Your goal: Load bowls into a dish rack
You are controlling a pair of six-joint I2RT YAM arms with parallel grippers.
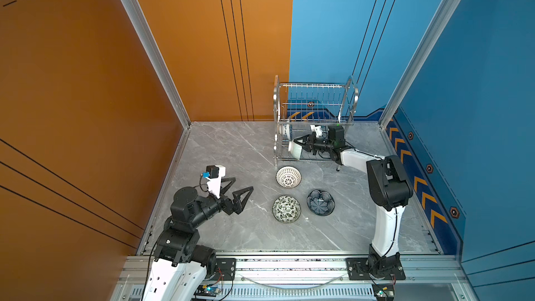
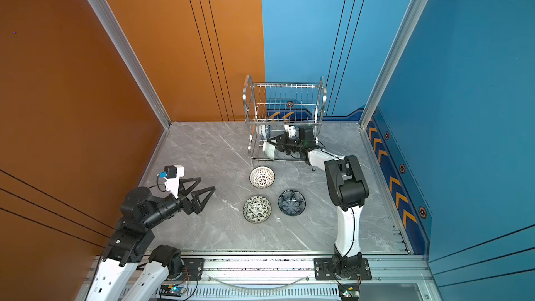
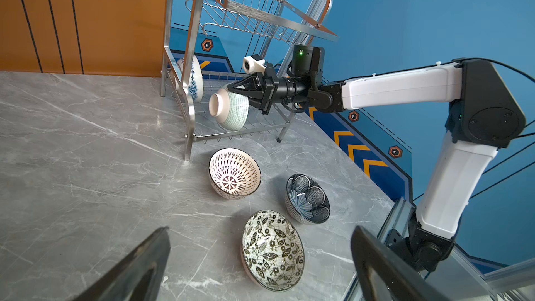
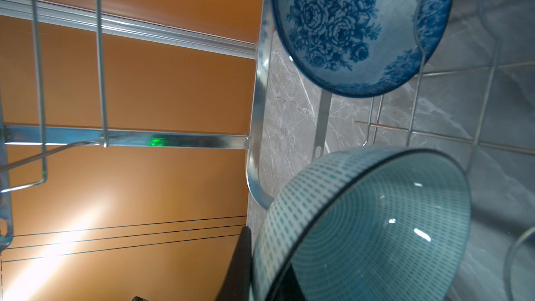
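Note:
In the lower tier of the metal dish rack [image 1: 277,147], a pale green-dotted bowl [image 3: 233,110] is tipped on its side. My right gripper is shut on that bowl's rim, one finger inside and one outside. Deeper in the same tier a blue flowered bowl [image 4: 340,28] stands on edge. Three bowls sit upright on the counter before the rack: a cream patterned bowl [image 1: 288,177], a leaf-patterned bowl [image 1: 286,209] and a dark blue bowl [image 1: 320,203]. My left gripper [image 1: 246,188] is open and empty, left of these bowls.
The rack's upper tier [image 1: 312,103] looks empty and overhangs the right gripper. My right arm [image 1: 390,181] reaches across the right side of the counter. Grey counter [image 1: 223,142] lies clear left of the rack.

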